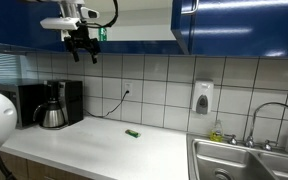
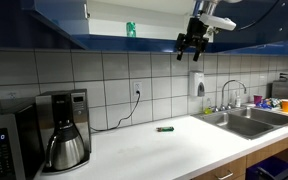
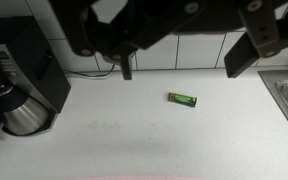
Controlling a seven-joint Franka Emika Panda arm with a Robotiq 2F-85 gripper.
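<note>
High above the counter [image 1: 104, 150], in front of the upper cabinets, my gripper [image 1: 85, 59] points downward. In the wrist view its two fingers [image 3: 239, 55] stand wide apart, so the gripper is open with nothing between them. A small green pack with a dark, reddish end [image 3: 182, 100] lies flat on the white counter, well below the gripper and apart from it. Another green item [image 2: 131, 29] stands in the open part of the upper cabinet; from exterior view 1 it is partly hidden behind the arm.
A coffee maker with a steel jug [image 2: 67, 145] and a microwave [image 2: 2, 150] stand at the counter's left. The sink [image 1: 224, 160], tap [image 1: 269, 108] and soap bottle [image 1: 217, 132] are at right. Blue cabinets [image 1: 244, 28] overhang the counter. Its middle is mostly clear.
</note>
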